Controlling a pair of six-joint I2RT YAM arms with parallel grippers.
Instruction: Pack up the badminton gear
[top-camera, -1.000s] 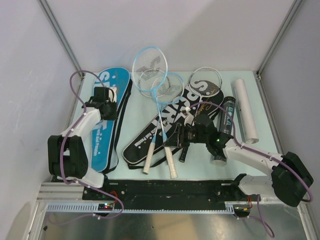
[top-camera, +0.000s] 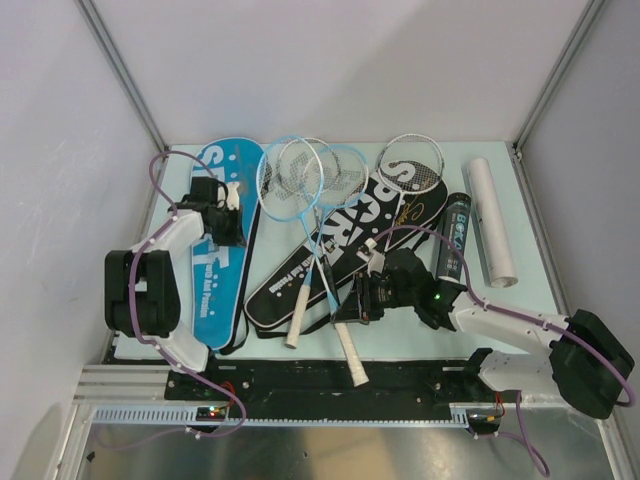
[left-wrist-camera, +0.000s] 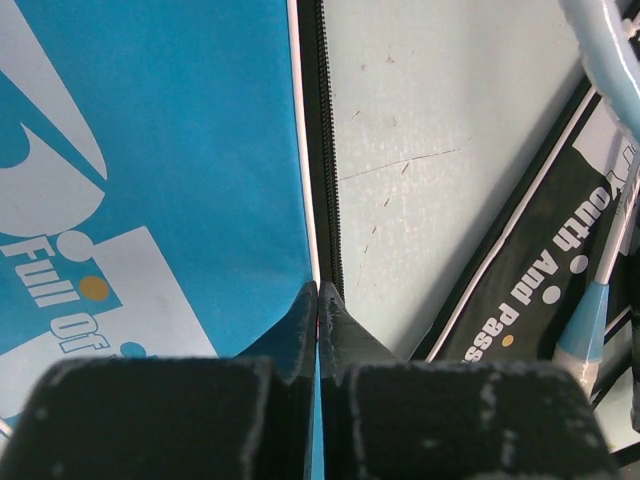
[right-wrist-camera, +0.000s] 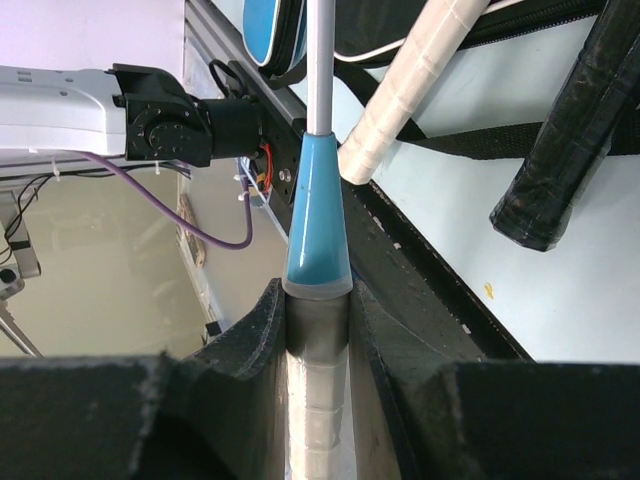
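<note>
In the top view a blue racket bag (top-camera: 218, 285) lies on the left of the table. My left gripper is shut at its zipped right edge, the pale piping running in between the fingertips. A light-blue racket (top-camera: 307, 217) is in my right gripper, which is shut around its pale grip, just below the blue cone (right-wrist-camera: 318, 220). Its grip end reaches past the table's front edge. Another racket with a pale grip (top-camera: 298, 318) lies on the black bag (top-camera: 275, 293), partly under the held one.
A white-framed racket (top-camera: 437, 153) lies across the black bag's upper end. To the right are a black tube (top-camera: 453, 235) and a long white tube (top-camera: 491, 222). The white table is bare between the two bags (top-camera: 268, 235) only toward the front; racket heads lie over it at the back.
The held racket has come toward the front edge, its head lower in view and its grip now beyond the table. The left gripper and the blue bag's near end have shifted slightly right.
</note>
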